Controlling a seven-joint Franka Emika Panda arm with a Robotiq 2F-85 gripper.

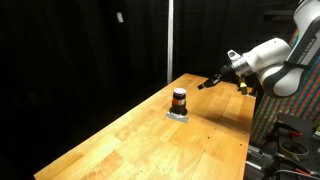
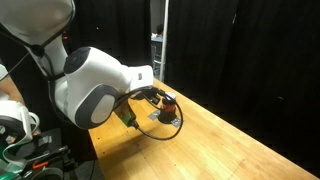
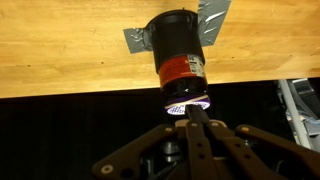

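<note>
A jar with a dark red label and a pale purple-edged lid sits upright in a black holder on the table. In the first exterior view the jar stands near the middle of the wooden top. My gripper is to its right, a little above lid height and apart from it. At the wrist, the dark fingertips are together beside the lid, and nothing shows between them. From the other side, the arm partly covers the gripper near the jar.
Silver tape fixes the holder to the wooden table. Much of the tabletop around it is bare. A pale upright post rises behind the table. Black curtains form the background.
</note>
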